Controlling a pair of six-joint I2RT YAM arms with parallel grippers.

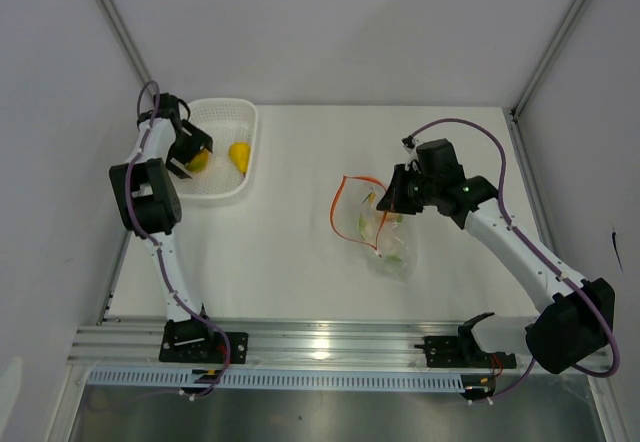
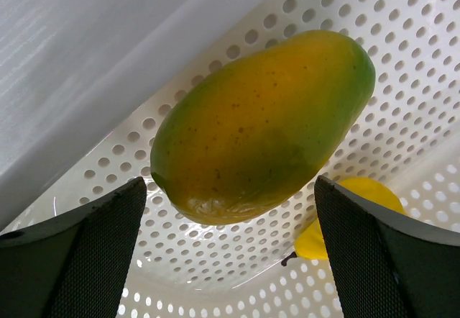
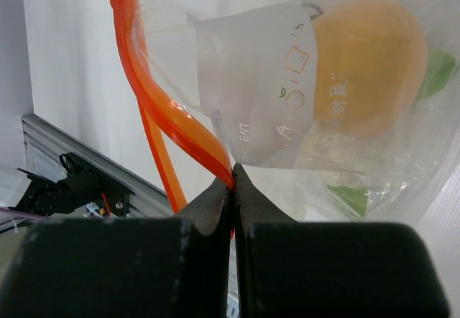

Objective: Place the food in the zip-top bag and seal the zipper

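Observation:
My left gripper hangs open over a green-yellow mango (image 2: 262,124) in the white perforated basket (image 1: 225,112), its fingers either side of the fruit's near end. A yellow pear-shaped fruit (image 1: 240,156) lies to the right in the basket. My right gripper is shut at the orange zipper edge of the clear bag (image 1: 395,252), pinching it. Through the bag's plastic show an orange round item (image 3: 374,59) and green pieces.
The white table (image 1: 280,262) is clear between basket and bag. Metal rails border the table at the sides and front.

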